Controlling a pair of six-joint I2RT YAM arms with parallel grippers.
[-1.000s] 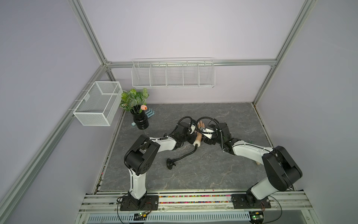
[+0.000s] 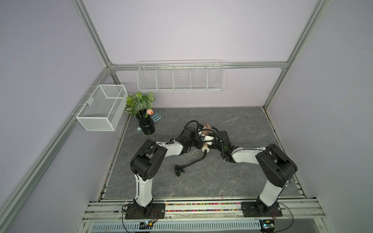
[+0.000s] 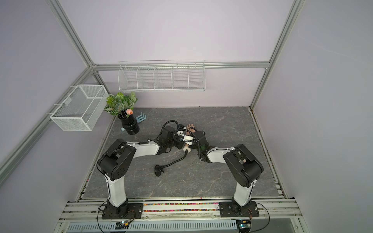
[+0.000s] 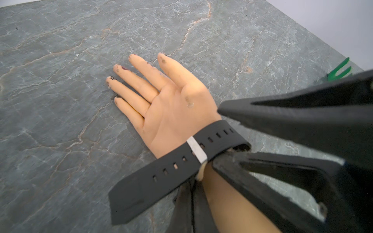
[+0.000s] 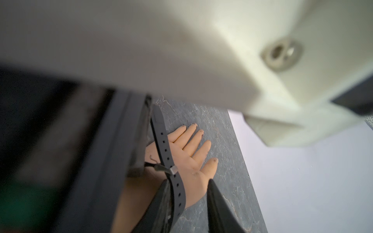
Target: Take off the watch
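Note:
A black watch strap (image 4: 155, 182) with a silver keeper (image 4: 197, 149) crosses the wrist of a model hand (image 4: 171, 104), palm up. Its free tail sticks out to the left. My left gripper is shut just below the keeper, its fingertips partly hidden by the strap; whether anything thin is pinched there cannot be seen. From the right, my right gripper reaches in part open, one finger either side of the strap's looped end. The strap (image 5: 165, 155) also shows in the right wrist view. The watch face is hidden.
A black flexible stem (image 2: 194, 160) runs from the hand to a base (image 2: 178, 170) on the grey table. At back left stands a vase (image 2: 146, 125), with a blue hand rake lying behind it. The table's right side has a green pronged object on it besides my arm.
My right gripper has moved left onto the model hand's wrist, close to the left gripper. The left arm has barely moved. The stem's base has shifted slightly right.

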